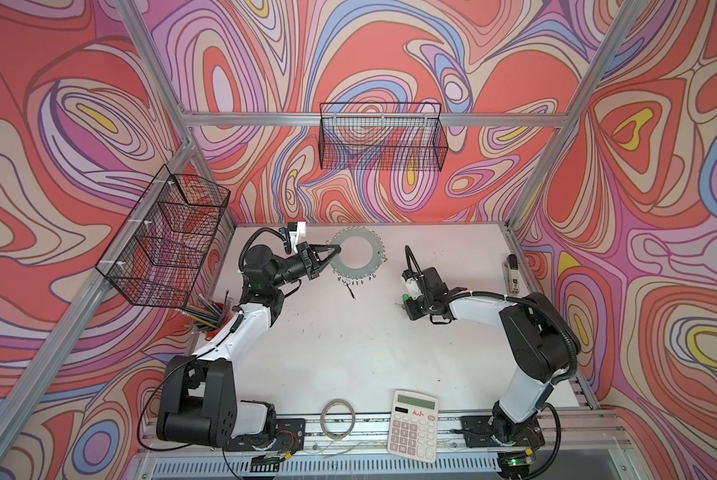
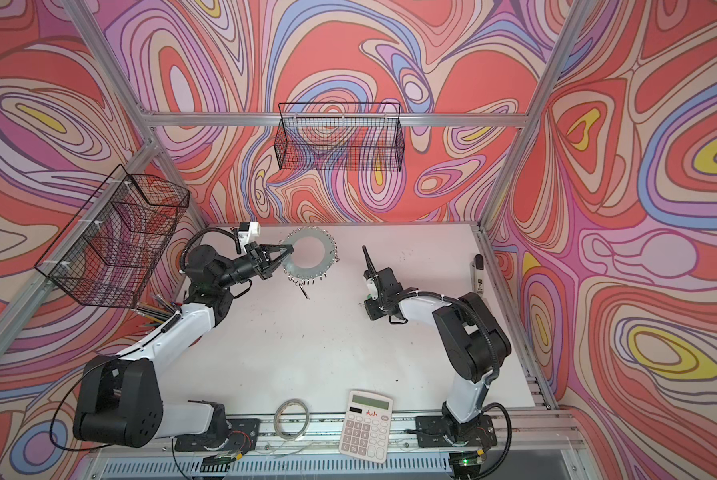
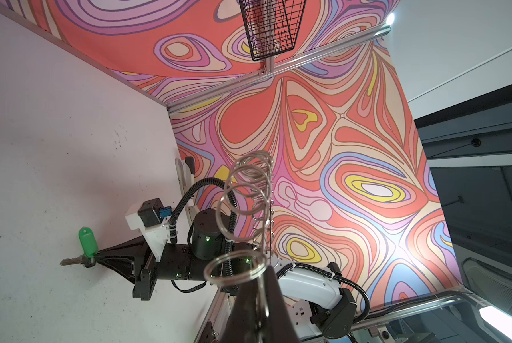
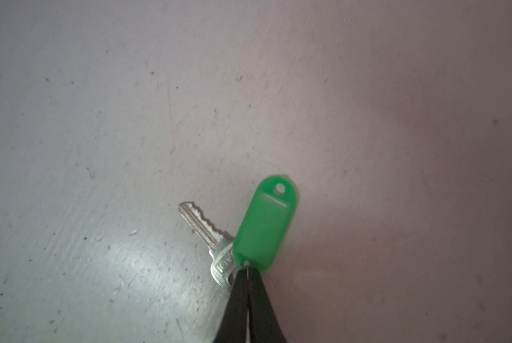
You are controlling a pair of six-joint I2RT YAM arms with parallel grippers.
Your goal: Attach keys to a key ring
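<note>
My left gripper [image 1: 334, 249] is raised and shut at the edge of a large disc-like key ring [image 1: 378, 249] with small metal rings along its rim; in the left wrist view several rings [image 3: 233, 265] hang in front of its fingertips. On the table, a silver key [image 4: 201, 225] lies with a green tag [image 4: 264, 223]. My right gripper is down with its fingertips shut at the tag's lower end, by the key's head; whether anything is between them is hard to see.
Wire baskets [image 1: 382, 144] hang at the back and left. A calculator [image 1: 412, 424] and a coiled loop [image 1: 337, 416] lie at the front edge. The middle of the table is mostly clear.
</note>
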